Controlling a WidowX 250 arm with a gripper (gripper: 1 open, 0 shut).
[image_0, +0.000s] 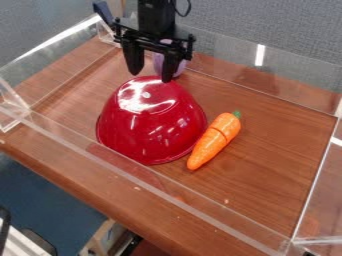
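Note:
An upside-down red bowl (150, 125) lies on the wooden surface, with an orange carrot (214, 141) to its right, green tip pointing toward the back. My black gripper (151, 62) hangs above and behind the bowl, its two fingers apart. A light purple object (181, 63) sits behind the gripper, partly hidden by it; whether anything is between the fingers is hard to tell, but the fingers look open.
Clear low walls (254, 236) surround the wooden surface (267, 140). The right part of the surface and the area at the back left are free.

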